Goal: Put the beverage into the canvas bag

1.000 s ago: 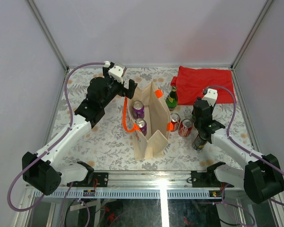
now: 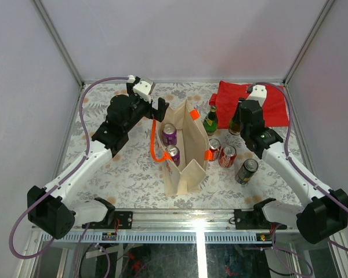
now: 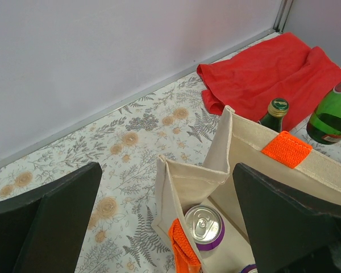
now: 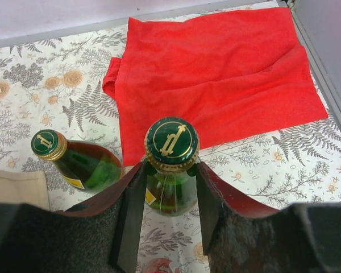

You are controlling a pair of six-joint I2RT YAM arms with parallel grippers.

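The canvas bag [image 2: 192, 139] stands open in the middle of the table, with two purple cans [image 2: 169, 134] inside. My right gripper is shut on the neck of a green bottle [image 4: 171, 193], just below its dark cap; one finger lies on each side. This bottle [image 3: 332, 116] shows tilted at the right edge of the left wrist view. A second green bottle [image 4: 88, 165] stands between it and the bag. My left gripper is open, nothing between its fingers, at the bag's back left corner.
Two red cans [image 2: 227, 156] stand right of the bag, and a dark can [image 2: 246, 171] nearer the front right. A red cloth [image 2: 272, 107] lies along the back right. The table left of the bag is clear around the left arm.
My right gripper has moved back toward the red cloth, and the green bottle under it shows farther back. The dark can is more uncovered. The left arm and bag look unchanged.
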